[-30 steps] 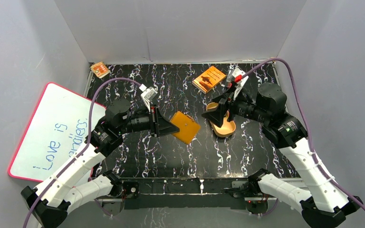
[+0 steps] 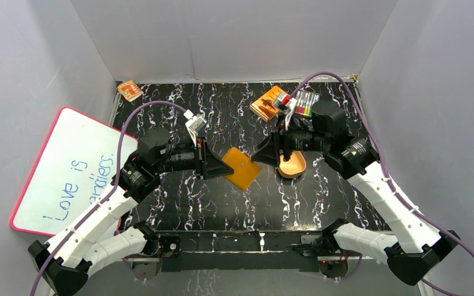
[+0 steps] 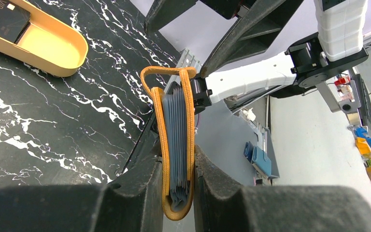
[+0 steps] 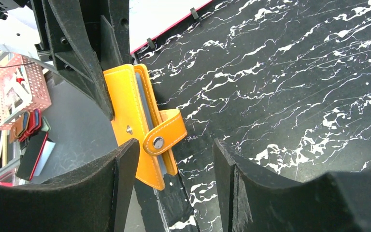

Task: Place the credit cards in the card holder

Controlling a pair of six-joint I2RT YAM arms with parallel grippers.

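An orange card holder (image 2: 242,169) with grey inner sleeves (image 3: 176,140) hangs above the table, my left gripper (image 2: 229,171) shut on it. Its strap (image 4: 166,133) curls past the open edge, a metal snap on it; a bare stud (image 4: 129,129) shows on the cover. Close to the holder's right side, my right gripper (image 2: 254,158) is open, and in the right wrist view its fingers (image 4: 131,154) stand wide apart with the strap beyond the gap. A dark card (image 3: 5,19) lies in the yellow tray (image 3: 70,48), which the right arm partly covers from above.
Behind the right arm are an orange book (image 2: 266,102) and a set of coloured pens (image 2: 307,102). A small orange box (image 2: 130,90) sits at the back left corner, and a whiteboard (image 2: 68,179) leans at the left. The front of the marble table (image 2: 222,213) is clear.
My right gripper has come left and slightly down toward the card holder, now near its edge. The left arm and the holder have hardly moved.
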